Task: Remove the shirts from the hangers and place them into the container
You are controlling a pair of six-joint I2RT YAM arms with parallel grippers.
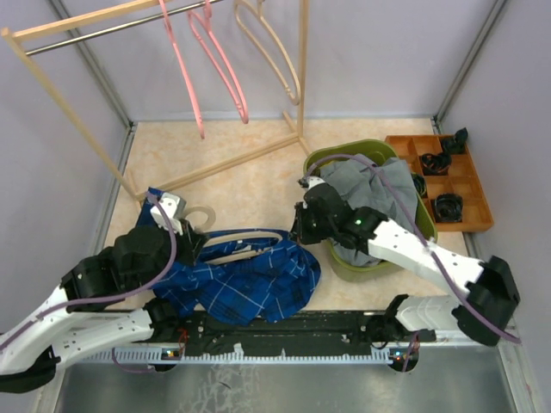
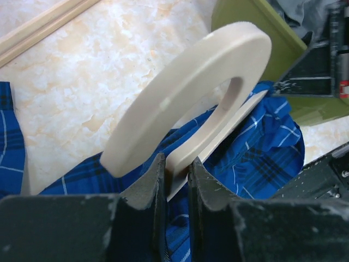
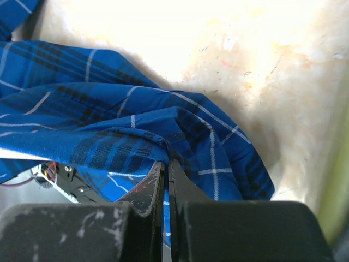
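Observation:
A blue plaid shirt [image 1: 245, 288] lies bunched on the table's front part, with a beige hanger [image 1: 250, 236] partly inside it. In the left wrist view the hanger's curved hook [image 2: 180, 87] rises clear of the cloth. My left gripper is shut on the hanger near the base of that hook. Toward the right end of the hanger, my right gripper is shut on a fold of the shirt [image 3: 185, 136]. The hanger's right end is covered by cloth in the right wrist view.
A green basket [image 1: 357, 274] of grey cloth stands just right of my right gripper. The wooden rack [image 1: 228, 161] with pink hangers [image 1: 225, 69] and a beige one [image 1: 280, 52] is behind. An orange divided tray [image 1: 473, 189] sits far right. Bare table lies behind the shirt.

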